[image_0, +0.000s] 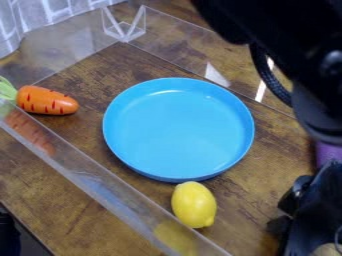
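Note:
A light blue plate (178, 128) lies on the wooden table. Below it sits a yellow lemon (194, 203), and a toy carrot (44, 100) lies at the left. The dark robot arm (287, 50) fills the upper right. The gripper (305, 220) is partly in view at the lower right, right of the lemon and apart from it; its opening and anything between its fingers cannot be made out.
A clear plastic wall (94, 177) runs along the left and back of the table. A purple object (327, 152) is partly hidden at the right edge. Bare table surrounds the plate.

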